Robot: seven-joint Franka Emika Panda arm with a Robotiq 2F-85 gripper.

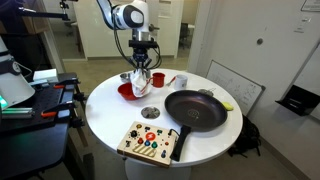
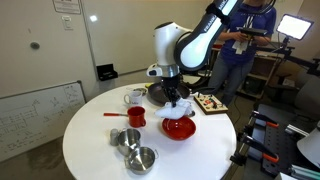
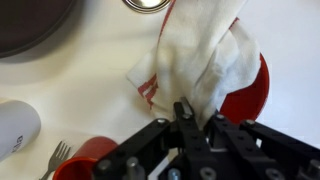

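Observation:
A white cloth [image 3: 205,50] with a red-striped edge hangs from my gripper, which is shut on it. In exterior view 1 the cloth [image 1: 140,82] droops beside the red bowl [image 1: 127,91], its lower part close to the tabletop. The wrist view shows the cloth lying across part of the red bowl [image 3: 248,98] below the fingers. From the other side, in exterior view 2, the cloth [image 2: 176,110] hangs just above the red bowl [image 2: 179,129], with the gripper [image 2: 172,98] over it.
A black frying pan [image 1: 196,110] and a wooden board with knobs [image 1: 148,143] occupy the table's near side. A red mug [image 2: 136,116], a white mug [image 2: 134,97] and metal pots [image 2: 141,159] stand around the bowl. The table's left part [image 2: 95,120] is bare.

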